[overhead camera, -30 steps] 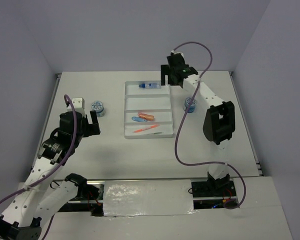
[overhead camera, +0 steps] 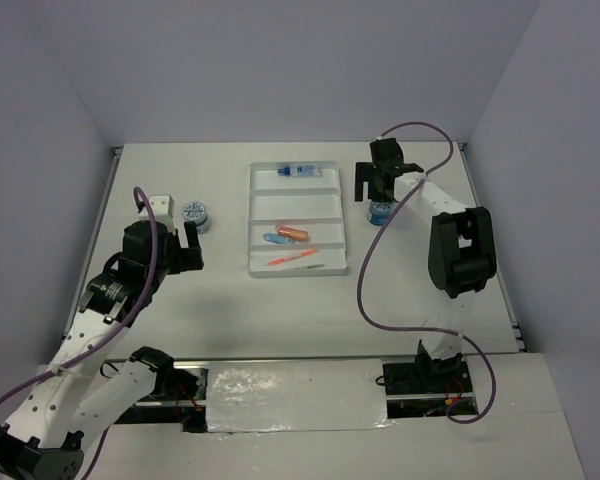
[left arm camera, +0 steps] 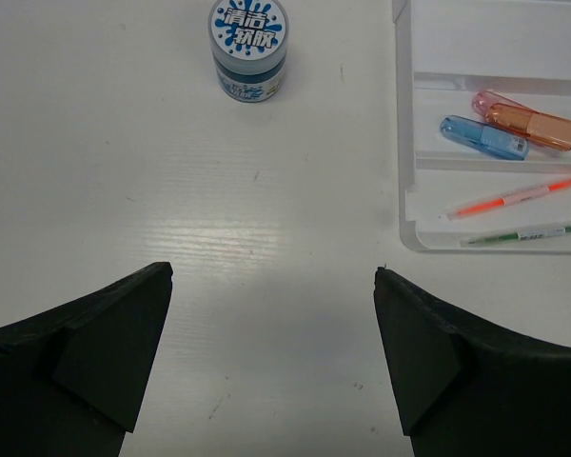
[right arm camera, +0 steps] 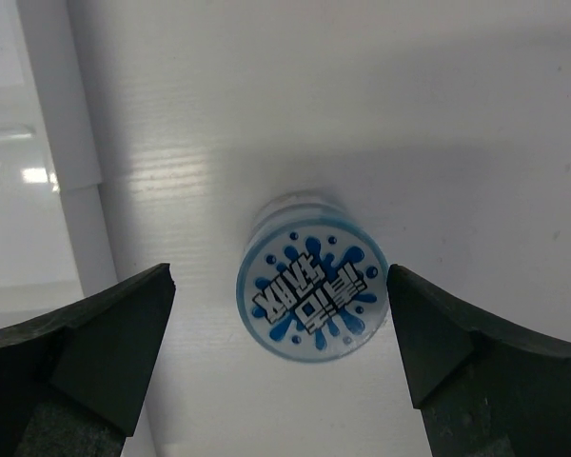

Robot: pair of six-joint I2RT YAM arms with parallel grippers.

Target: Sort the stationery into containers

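A white divided tray [overhead camera: 298, 208] lies mid-table. Its far compartment holds a blue-labelled clear bottle [overhead camera: 300, 171]; orange and blue capped items [left arm camera: 485, 137] share another, and an orange pen [left arm camera: 519, 196] and a green pen [left arm camera: 528, 234] lie in the nearest. Right of the tray stands a blue jar with a splash-print lid [right arm camera: 312, 290]. My right gripper is open above this jar, which appears between its fingers without visible grip. A similar jar [overhead camera: 196, 215] stands left of the tray. My left gripper [overhead camera: 193, 247] hangs open and empty, nearer the front than that jar.
One of the tray's middle compartments [overhead camera: 296, 207] is empty. Bare table [overhead camera: 280, 315] spreads in front of the tray, and another clear strip [overhead camera: 225, 200] separates the left jar from it. Grey walls close in the sides and back.
From beside the tray's far right corner, my right gripper has moved right and towards the front, over the right jar. The left arm has barely shifted, and the tray's contents look unchanged.
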